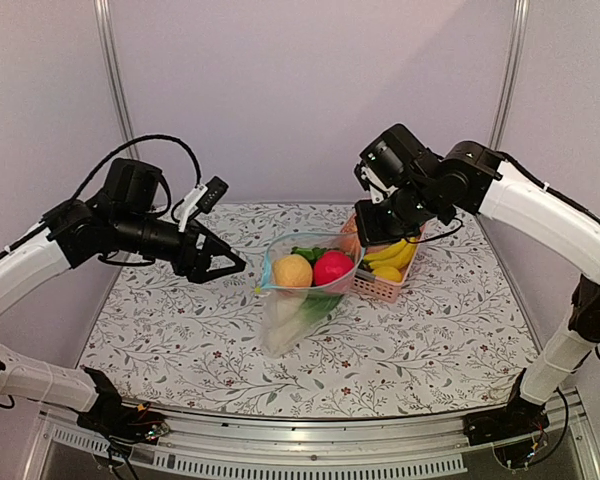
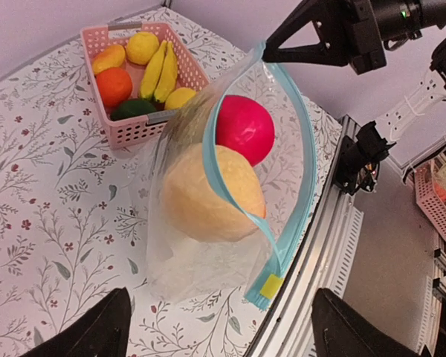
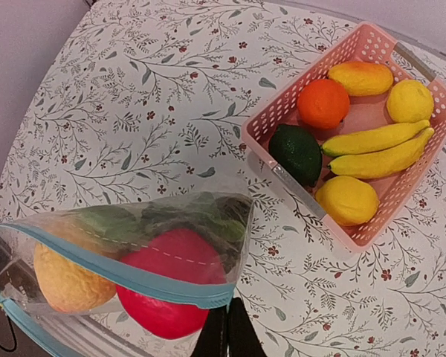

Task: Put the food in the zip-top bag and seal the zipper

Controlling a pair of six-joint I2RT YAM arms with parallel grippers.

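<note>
The clear zip top bag (image 1: pixel 292 322) hangs with its light-blue rim gaping. Inside it are a peach-coloured fruit (image 1: pixel 292 271), a red fruit (image 1: pixel 332 267) and leafy green stuff. At the bag's right corner, my right gripper is shut on the blue rim. My left gripper is open, its dark fingers (image 2: pixel 108 323) wide apart with nothing between them. In the left wrist view, the bag's near corner with the yellow zipper slider (image 2: pixel 270 286) lies beyond those fingers, untouched. From above, the left gripper sits left of the bag.
A pink basket (image 3: pixel 279 169) behind and right of the bag holds bananas (image 3: pixel 379 155), a dark green avocado (image 3: pixel 296 154), an orange (image 3: pixel 323 103) and several yellow fruits. The patterned tabletop (image 1: pixel 180 340) is clear at left and front.
</note>
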